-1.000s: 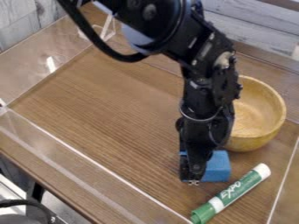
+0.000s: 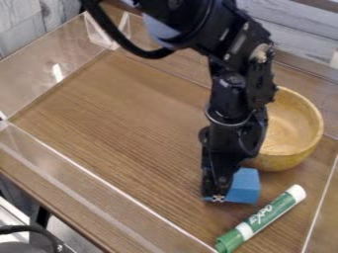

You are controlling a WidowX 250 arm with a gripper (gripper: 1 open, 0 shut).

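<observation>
My gripper [image 2: 219, 182] points down at the blue block [image 2: 240, 193] on the wooden table at the lower right, its fingers shut on the block's left part, which they partly hide. A green tube with a white label [image 2: 260, 219] lies diagonally in front of the block, apart from it.
A yellow bowl [image 2: 298, 126] stands behind the block at the right, partly behind my arm. The left and middle of the wooden table [image 2: 99, 128] are bare, with a clear raised edge along the far left.
My gripper and arm have shifted slightly upward in the view; the block shows a little higher. The tube and bowl stay where they were.
</observation>
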